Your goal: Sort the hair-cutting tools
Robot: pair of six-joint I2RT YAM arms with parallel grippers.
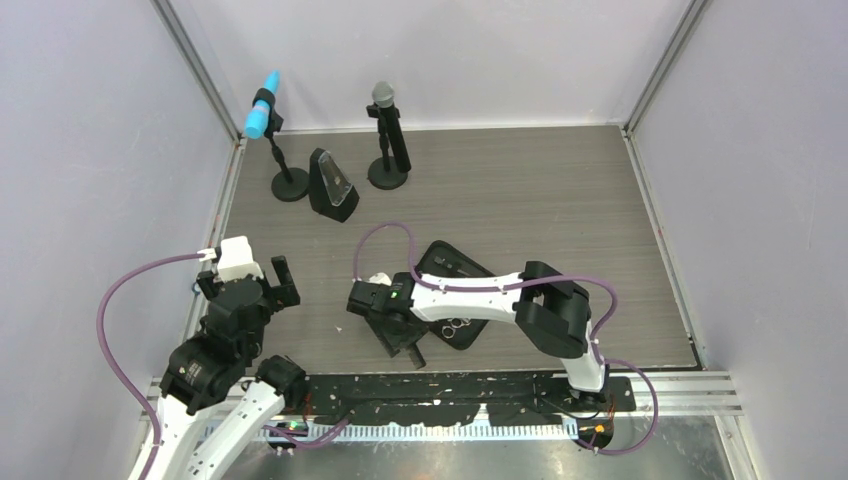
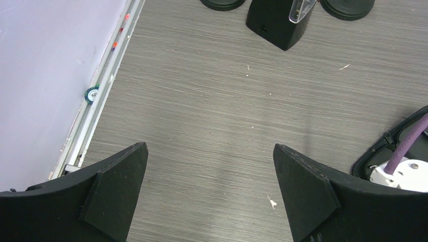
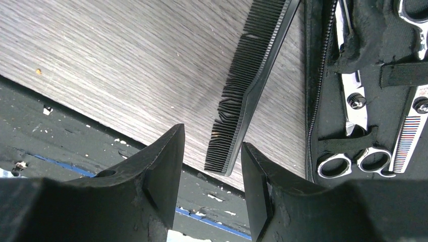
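Observation:
In the right wrist view a black comb (image 3: 252, 75) lies on the wooden table, beside the zipped edge of the black tool case (image 3: 314, 91). My right gripper is open above it, and the comb's lower end shows between the fingers, untouched as far as I can see. Inside the case lie scissors (image 3: 355, 106) and thinning shears (image 3: 410, 132), each under a strap. From above, the right arm covers part of the case (image 1: 466, 338) and hides the comb. My left gripper stands open and empty over bare table at the left.
At the back left stand a blue microphone (image 1: 265, 106) on a stand, a black metronome (image 1: 332, 188) and a grey-headed microphone (image 1: 392, 130). The table's front edge (image 3: 75, 115) runs just below the comb. Free room lies across the right and back of the table.

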